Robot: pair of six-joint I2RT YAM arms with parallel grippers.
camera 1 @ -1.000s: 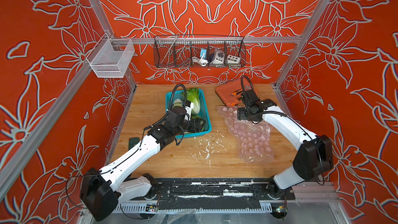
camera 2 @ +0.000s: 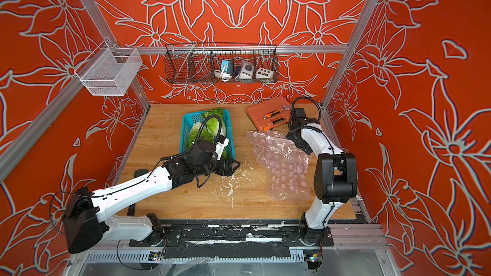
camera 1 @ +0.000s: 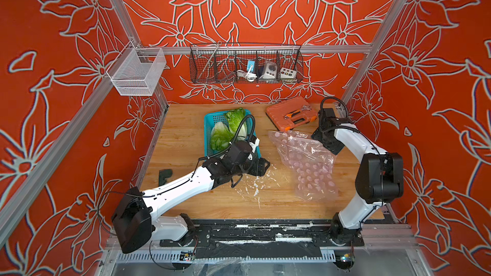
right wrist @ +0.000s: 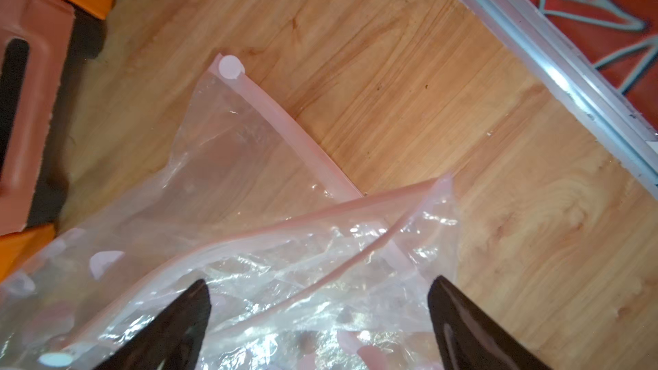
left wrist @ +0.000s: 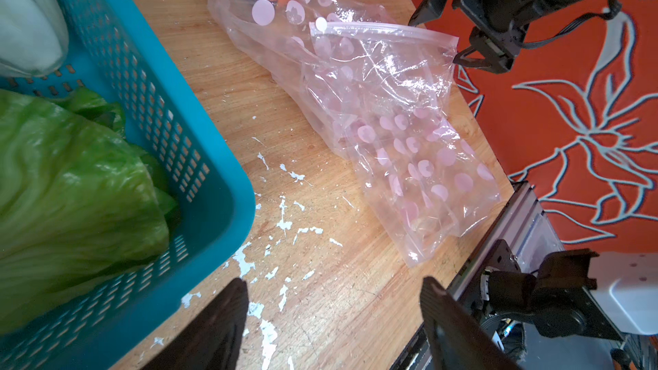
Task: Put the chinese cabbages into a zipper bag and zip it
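Three green chinese cabbages [camera 1: 221, 135] lie in the blue basket [camera 2: 229, 131]; one leafy cabbage [left wrist: 75, 198] fills its near part in the left wrist view. A clear zipper bag [camera 1: 309, 166] with pink dots lies flat and empty on the table, right of the basket. Its slider [right wrist: 231, 67] sits at one end of the pink zip strip. My left gripper is open above the table, just off the basket's near right corner, holding nothing. Over the bag's mouth edge hangs my right gripper, open, the film visible below and between its fingers.
An orange tool case [camera 1: 290, 114] lies behind the bag. White scraps [camera 1: 257, 184] or worn spots mark the table between basket and bag. A black wire rack [camera 1: 245, 65] hangs on the back wall. The table's front middle is clear.
My left gripper has moved right, from over the basket to beyond its near right corner. My right gripper has swung right, from above the bag's upper middle to its upper right edge.
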